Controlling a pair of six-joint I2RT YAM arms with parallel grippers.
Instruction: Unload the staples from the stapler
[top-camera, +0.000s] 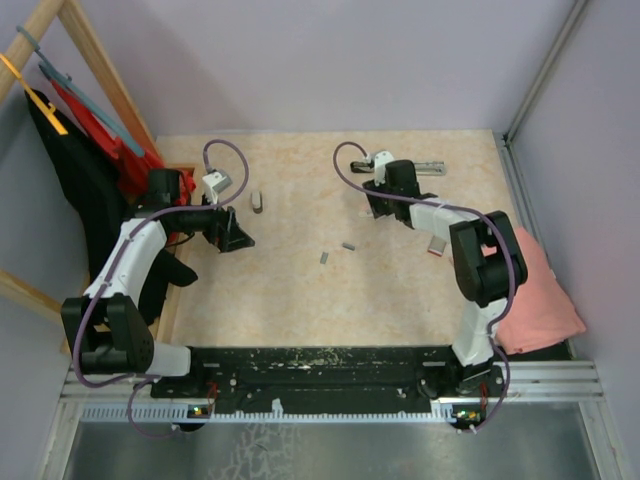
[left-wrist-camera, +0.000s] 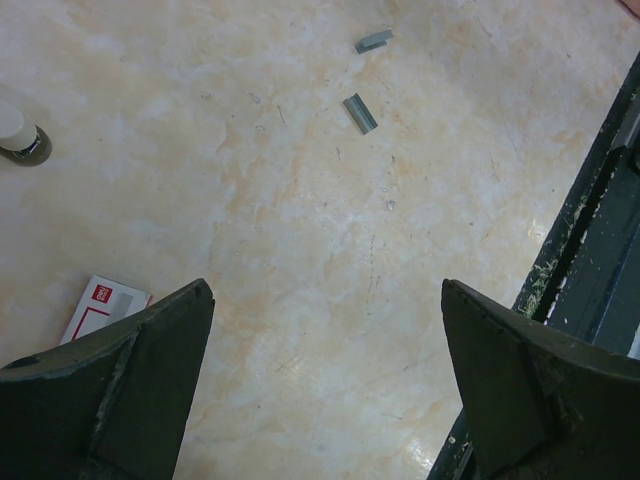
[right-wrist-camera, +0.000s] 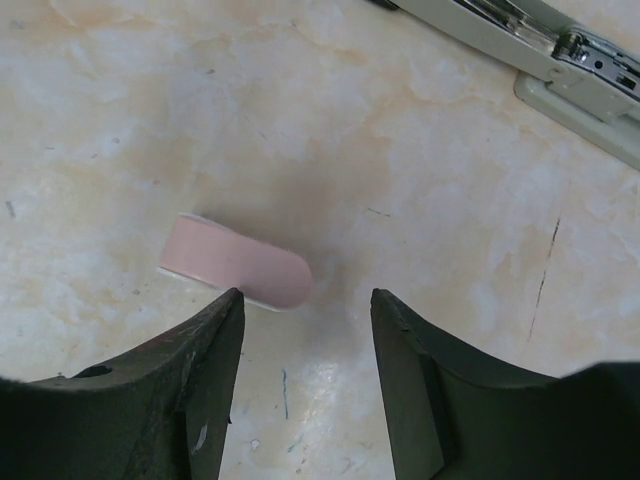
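Observation:
The long grey stapler (top-camera: 430, 168) lies along the back right of the table; its grey body (right-wrist-camera: 575, 75) crosses the upper right corner of the right wrist view. Two small grey staple strips (top-camera: 324, 257) lie apart near mid-table, and the left wrist view shows one strip (left-wrist-camera: 360, 114) flat on the surface. My right gripper is open, pointing down just in front of the stapler. Beyond its left fingertip, reaching partly across the gap, is a blurred pinkish block (right-wrist-camera: 235, 262). My left gripper, wide open and empty, hangs over the left side.
A small white-capped bottle (top-camera: 257, 202) stands at the back left. A white box with a red label (left-wrist-camera: 97, 310) lies by my left gripper. Another small box (top-camera: 437, 245) sits near the right arm. The front middle of the table is clear.

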